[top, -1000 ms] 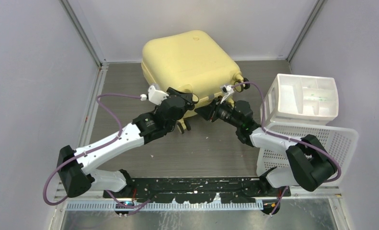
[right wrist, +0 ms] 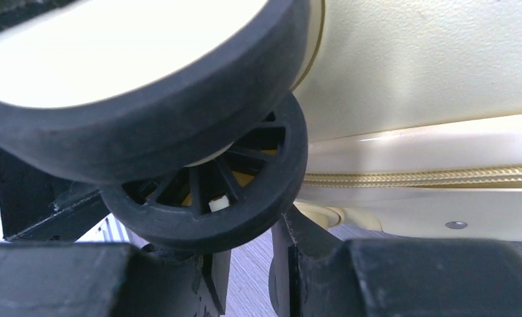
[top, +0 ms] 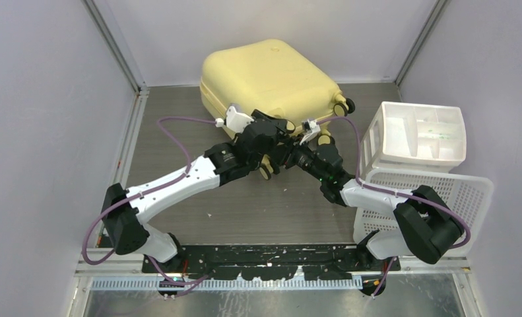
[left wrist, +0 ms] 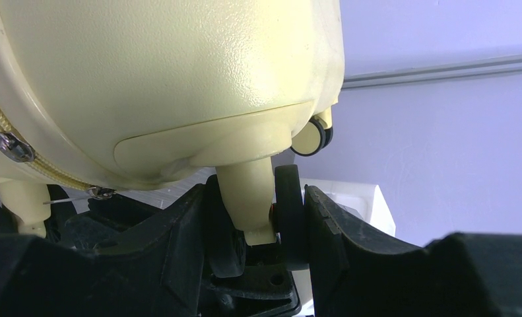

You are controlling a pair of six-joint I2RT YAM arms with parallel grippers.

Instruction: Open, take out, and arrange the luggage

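Note:
A yellow suitcase (top: 264,76) lies on its side at the back of the floor, wheels toward me. In the left wrist view my left gripper is shut on a cream wheel post (left wrist: 241,188) at the suitcase's corner, its zipper (left wrist: 66,177) beside it. My right gripper is close under a black caster wheel (right wrist: 205,211), its fingers apart with a gap between them, below the suitcase's zipper seam (right wrist: 423,178). In the top view both grippers are crowded at the suitcase's near edge, their fingertips mostly hidden.
A white compartment box (top: 420,132) and a white mesh basket (top: 462,205) stand at the right, beside my right arm. Bare floor (top: 179,218) lies at the front left and centre. Walls enclose both sides and the back.
Over the last second the suitcase and my left gripper have shifted right. My right gripper has moved slightly, now closer against the left one at the near corner.

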